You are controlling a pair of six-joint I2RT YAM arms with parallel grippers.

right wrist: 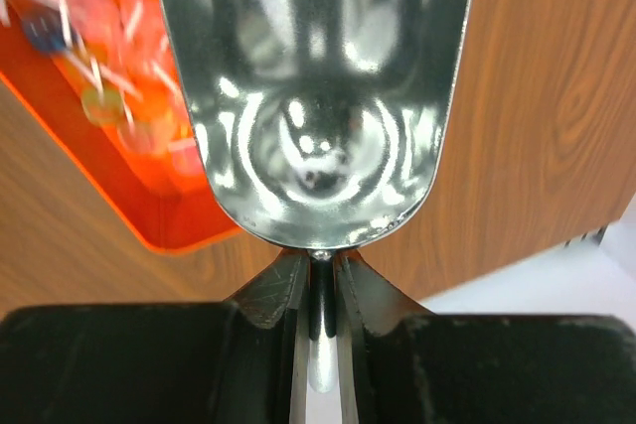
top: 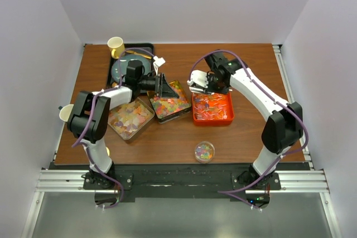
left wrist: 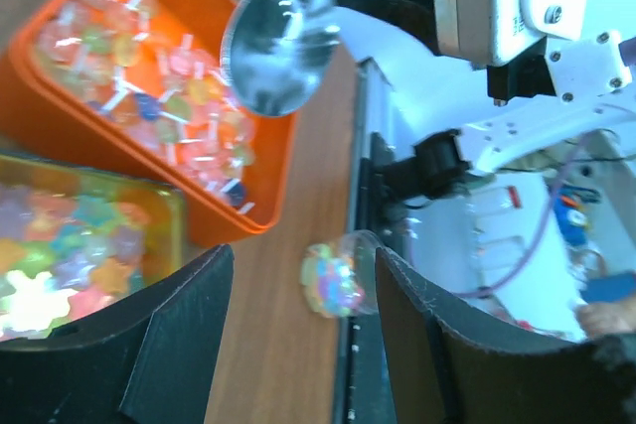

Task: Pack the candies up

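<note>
A shiny metal scoop [right wrist: 318, 116] fills the right wrist view, its bowl showing no candy inside. My right gripper is shut on its thin handle. In the top view, the right gripper [top: 218, 86] is at the back edge of the orange-red box [top: 213, 121], which holds lollipops. The scoop [left wrist: 283, 37] also shows beyond that box in the left wrist view. My left gripper stands open, its fingers wide apart with nothing between. From above, it hovers over the middle tray of gummy candies [top: 167, 105]. A small clear bowl [top: 204, 152] with a few colourful candies sits near the front edge.
Left of the middle tray lies another tray of candies [top: 131, 117]. Behind it, a dark tray [top: 147, 45] carries a grey-blue plate [top: 133, 68], beside a yellow mug [top: 115, 46]. Bare table [top: 254, 132] extends to the right of the box.
</note>
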